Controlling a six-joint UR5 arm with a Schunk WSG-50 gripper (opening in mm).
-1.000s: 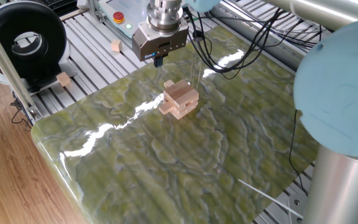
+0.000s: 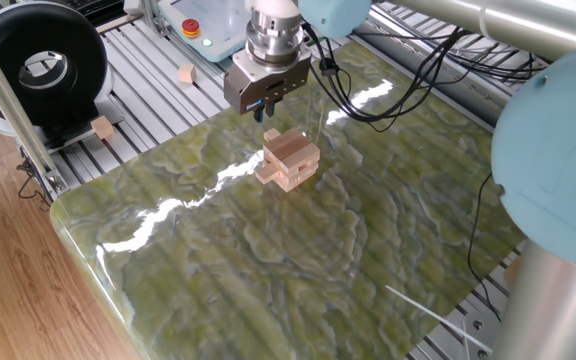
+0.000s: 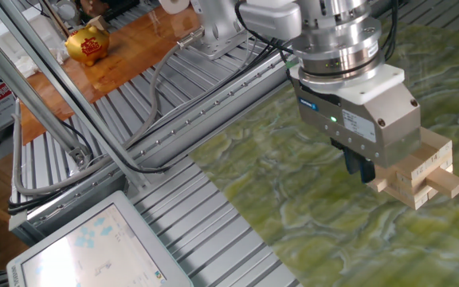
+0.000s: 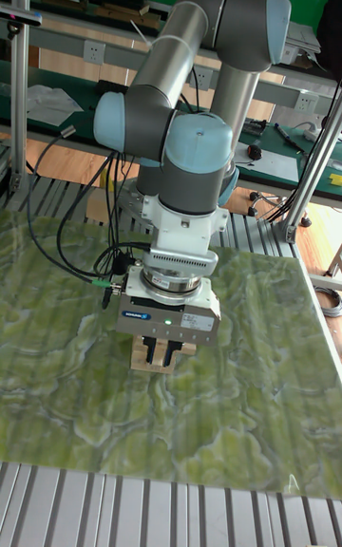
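A compact stack of light wooden blocks (image 2: 294, 160) rests on the green marbled mat. One block (image 3: 446, 182) juts out of its side, and another end (image 3: 379, 184) pokes out near my fingers. My gripper (image 2: 264, 112) points downward, just off the stack's back-left side and apart from it in exterior view 1. Its two dark fingers stand a little apart, with no block visible between them. From the front, in exterior view 3, the gripper (image 4: 159, 355) covers part of the stack (image 4: 182, 352).
Two loose wooden blocks lie off the mat: one block (image 2: 187, 73) on the slatted deck, another (image 2: 102, 127) near the black wheel (image 2: 43, 65). A teach pendant (image 3: 102, 251) sits beside the mat. Cables (image 2: 408, 100) hang by the arm. The mat's front is clear.
My gripper has come down and slightly right, nearer the stack, turning a little. The blue arm joint at the right has shifted right. The stack has not moved.
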